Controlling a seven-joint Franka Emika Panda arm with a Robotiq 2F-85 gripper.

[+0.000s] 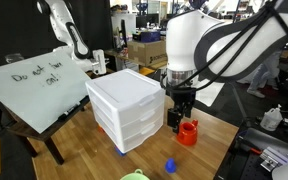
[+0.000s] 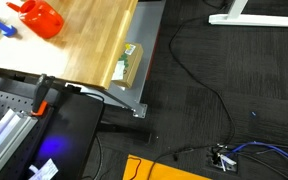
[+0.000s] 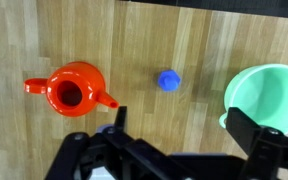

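Observation:
My gripper stands open above the wooden table, its black fingers wide apart at the bottom of the wrist view with nothing between them. Left of it lies a red pot-like vessel [image 3: 72, 90] with a handle and a short spout. A small blue round object [image 3: 169, 80] sits near the middle. To the right is a pale green bowl [image 3: 269, 97], partly covered by a finger. Exterior view 1 has the gripper [image 1: 183, 120] close over or in front of the red vessel [image 1: 188, 136]; their exact gap is unclear.
A white drawer box [image 1: 129, 105] stands on the table beside the arm. Another blue piece lies at its foot. In exterior view 2, a small box [image 2: 128, 65] is by the table edge, with dark floor beyond. Bare wood surrounds the blue object.

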